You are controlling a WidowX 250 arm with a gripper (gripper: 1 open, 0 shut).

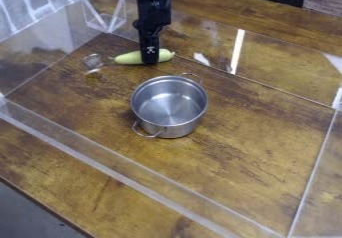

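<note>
The black gripper (pixel 150 52) is down at the back left of the table, shut on a pale yellow-green elongated object (pixel 128 58) that looks like a corn cob or vegetable. A small clear cup (pixel 94 61) lies just left of that object. In front of them, near the middle, stands an empty steel pot (pixel 170 105) with handles at its sides.
A wooden tabletop (pixel 241 152) is bordered by clear plastic panels on several sides. The right and front parts of the table are clear.
</note>
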